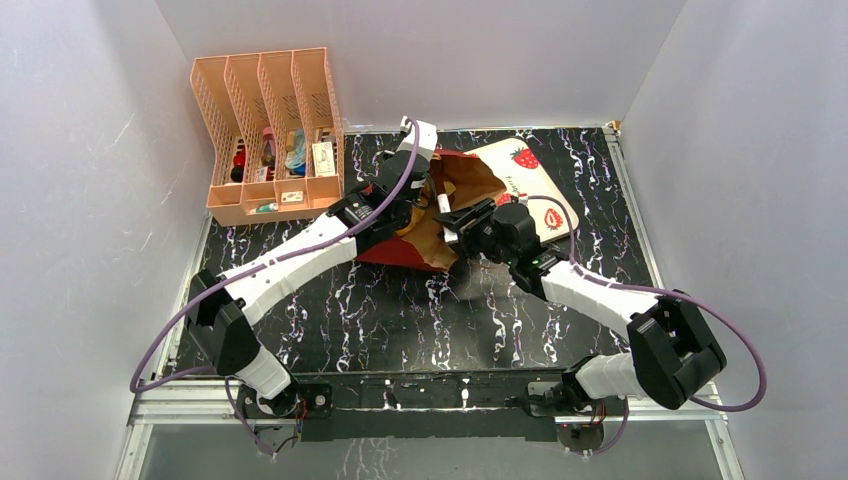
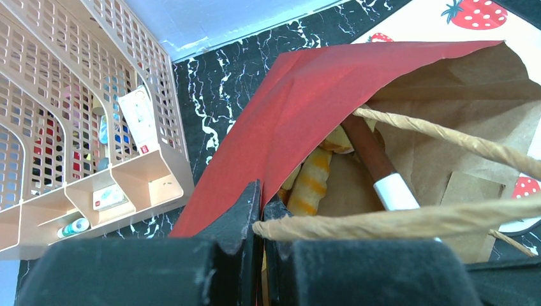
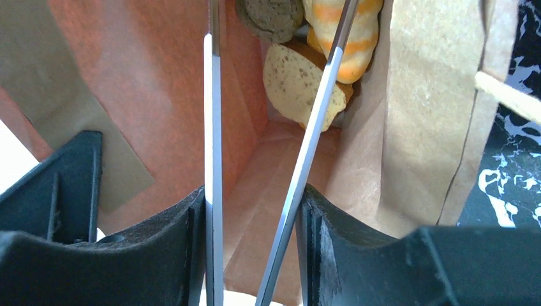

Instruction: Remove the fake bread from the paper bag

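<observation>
The red-and-brown paper bag (image 2: 274, 115) lies with its mouth spread, its wall leaning to the right. Its rim passes between the fingers of my left gripper, which is shut on the paper. Inside, a striped bread shows; the right wrist view has that bread (image 3: 349, 38), a pale bread piece (image 3: 296, 83) and a dark round one (image 3: 271, 16). Between my right gripper's (image 3: 253, 201) fingers are the tongs (image 3: 213, 127), white arms with brown ends, spread apart and reaching into the bag. Their tips are cut off there, so contact with bread cannot be told.
A peach divided rack (image 1: 265, 130) with small goods stands at the back left. Twisted paper handles (image 2: 440, 131) cross the bag's mouth. To the right of the bag lies a strawberry-patterned board (image 1: 530, 170). The front of the dark marbled table (image 1: 390, 320) is clear.
</observation>
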